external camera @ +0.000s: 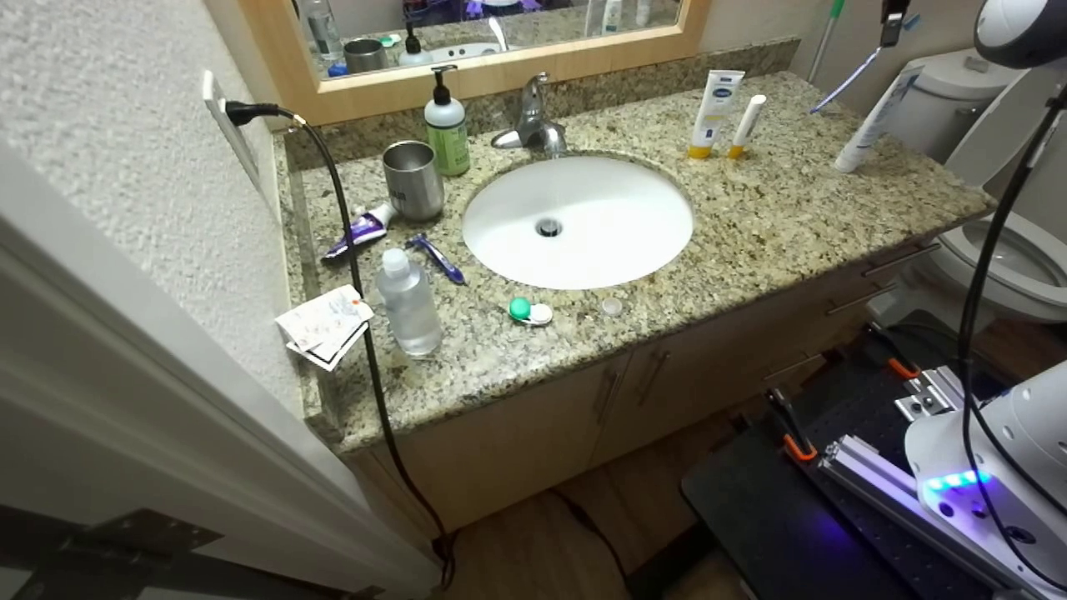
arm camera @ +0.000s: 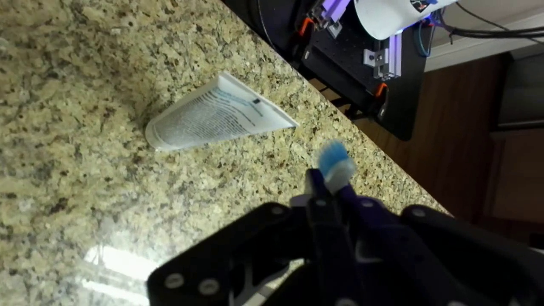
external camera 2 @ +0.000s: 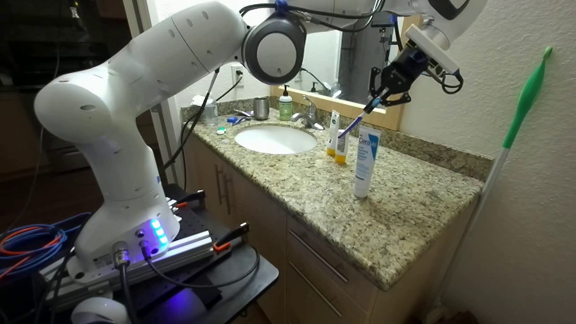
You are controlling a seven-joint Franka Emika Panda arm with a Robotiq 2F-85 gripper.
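My gripper [external camera 2: 373, 105] is shut on a toothbrush [external camera 2: 352, 127] above the right part of the counter. The brush tilts, its blue-white handle sloping down and away from the fingers. Blue bristles [arm camera: 332, 154] stick out past the fingertips in the wrist view. In exterior view 1, the toothbrush [external camera: 848, 80] hangs in the upper right below the gripper [external camera: 889, 38], apart from the countertop. A white CeraVe tube [external camera 2: 366, 162] stands on its cap nearby, with clear space between it and the fingers.
Two white tubes with yellow caps [external camera: 701, 151] stand by the backsplash. Left of the sink [external camera: 640, 245] are a metal cup [external camera: 412, 182], soap bottle [external camera: 447, 135], toothpaste [external camera: 362, 232], razor [external camera: 437, 258] and clear bottle [external camera: 408, 305]. Counter right of the CeraVe tube is clear.
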